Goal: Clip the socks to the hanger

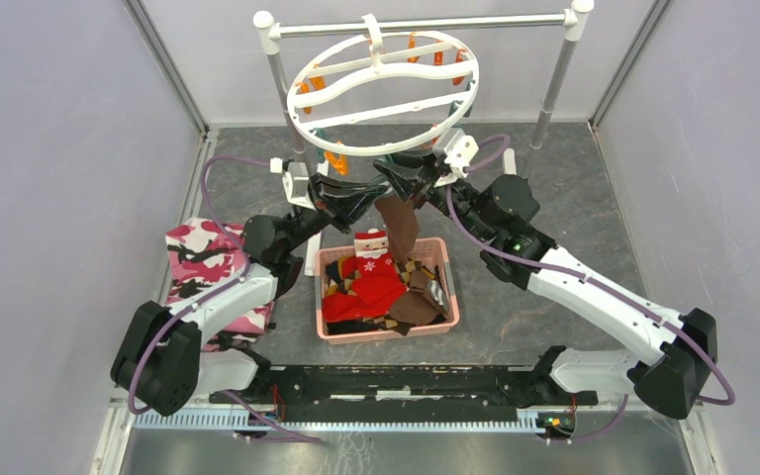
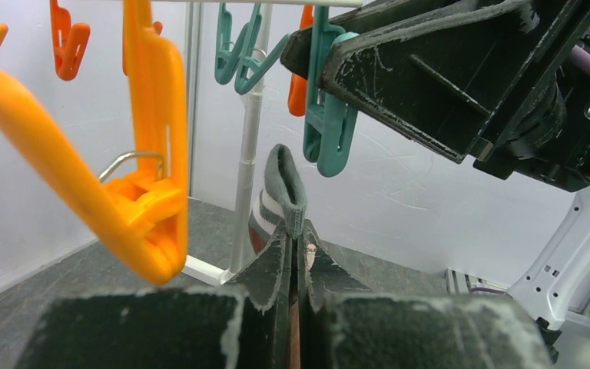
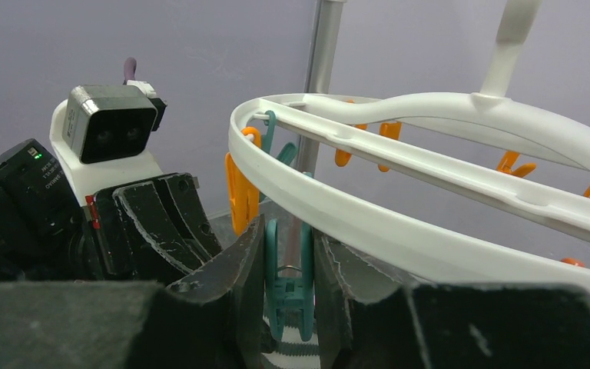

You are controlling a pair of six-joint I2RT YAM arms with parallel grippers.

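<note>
The white round hanger [image 1: 383,148] hangs from a rail with orange and teal clips. My left gripper is shut on a brown sock [image 1: 399,226] with a grey striped top [image 2: 284,181], which stands up from the fingertips just below a teal clip [image 2: 330,123]. My right gripper is shut on that teal clip at the hanger's near side; in the left wrist view its black fingers press the clip from the right. The sock hangs down over the basket.
A pink basket [image 1: 386,336] of socks lies below; pink camouflage cloth [image 1: 198,257] lies at left. An orange clip [image 2: 161,215] hangs close by my left gripper. The floor at right is clear.
</note>
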